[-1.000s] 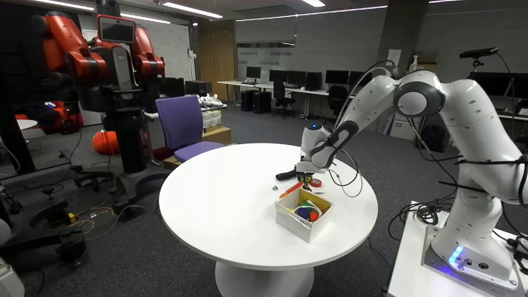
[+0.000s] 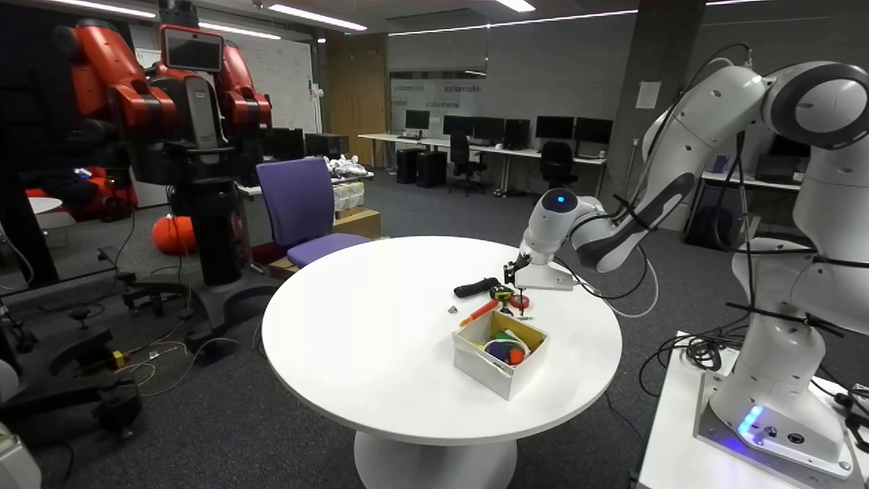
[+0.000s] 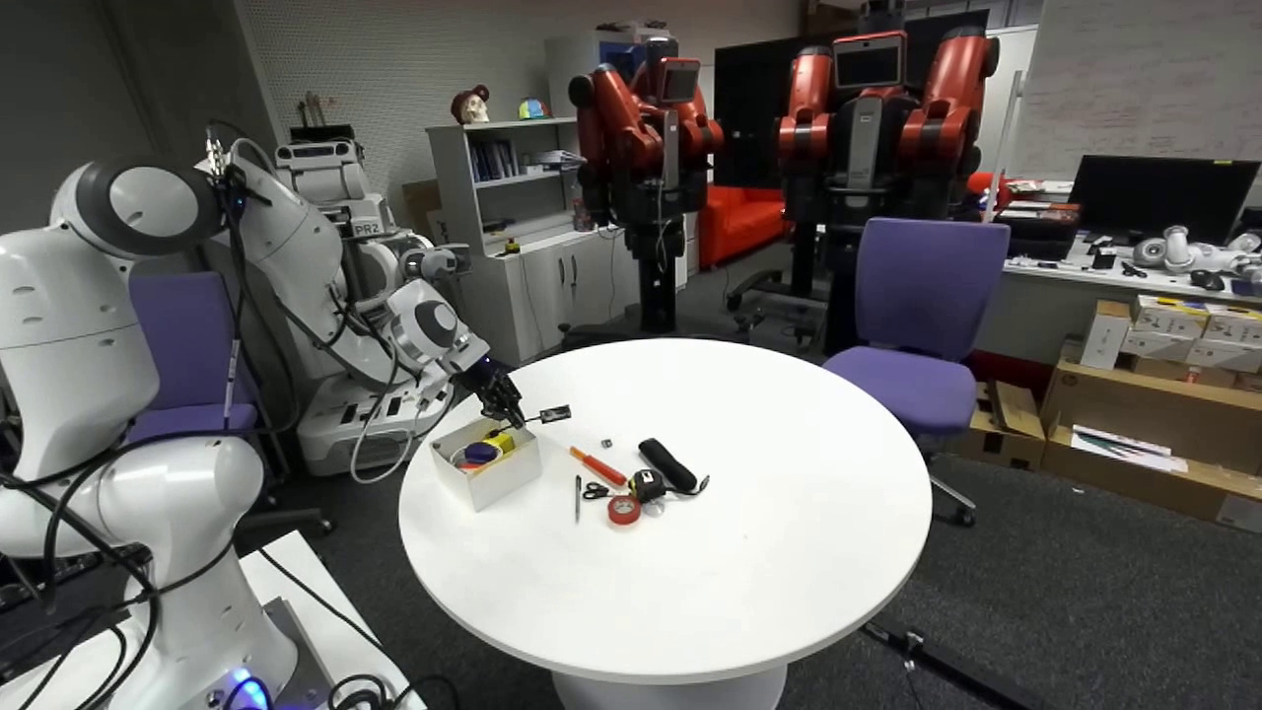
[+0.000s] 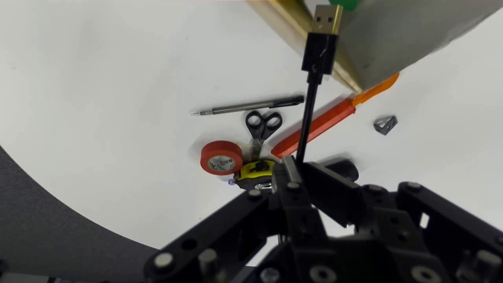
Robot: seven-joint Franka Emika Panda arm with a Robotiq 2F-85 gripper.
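A thin black USB cable (image 4: 309,111) sticks out straight from my gripper, which is shut on it. Its black and metal USB plug (image 4: 320,52) points away from the fingers and overlaps the box's rim in the wrist view. In exterior view 1 my gripper (image 2: 521,273) is above the table, behind the open box (image 2: 481,367). The second exterior view shows the gripper (image 3: 506,408) by the box (image 3: 506,477), with a small dark piece projecting from it. Coloured items lie inside the box. How the cable's other end sits between the fingers is hidden.
On the table lie a pen (image 4: 250,105), black scissors (image 4: 258,129), a red tape roll (image 4: 221,158), a tape measure (image 3: 647,484), a red-handled tool with an orange end (image 4: 316,126), a black case (image 3: 668,463) and a small metal bracket (image 4: 385,124). The left table half is clear.
My gripper has risen and shifted right in exterior view 1, away from above the tape measure. The arm's elbow has swung right. The box and tabletop objects look unmoved.
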